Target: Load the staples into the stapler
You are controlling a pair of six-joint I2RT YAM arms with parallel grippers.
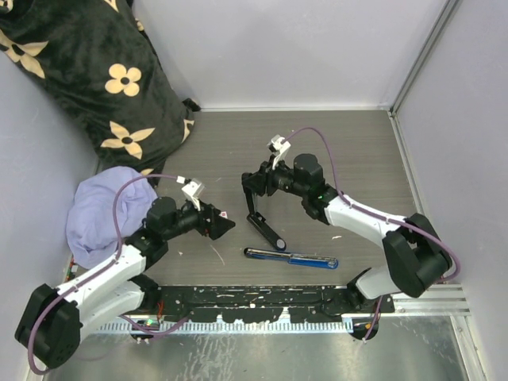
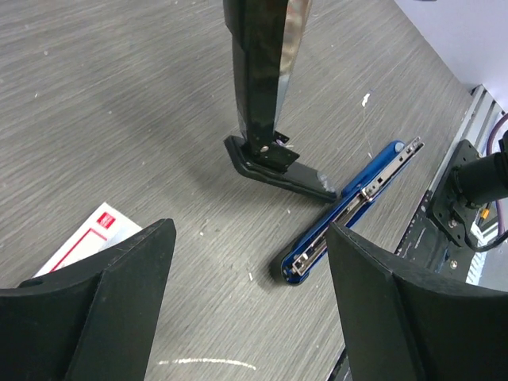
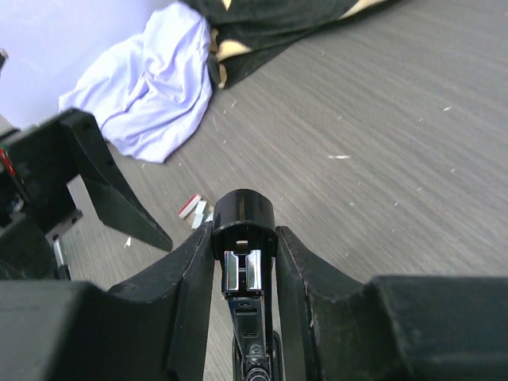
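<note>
The black stapler (image 1: 267, 230) stands opened wide, its base on the table and its upper arm (image 2: 258, 87) raised steeply. My right gripper has its fingers against both sides of that arm's rounded black end (image 3: 243, 208). My left gripper is open, with nothing between its fingers, hovering left of the stapler. Beneath it lies a small white-and-red staple packet (image 2: 89, 234), partly hidden by a finger in the left wrist view. In the right wrist view the packet (image 3: 190, 206) shows beside clear or silvery pieces, but its contents cannot be made out.
A blue stapler-like piece with a silver rail (image 1: 291, 258) lies just in front of the black base. At the left are a lavender cloth (image 1: 107, 210) and a dark flowered cushion (image 1: 103, 95). The back and right of the table are clear.
</note>
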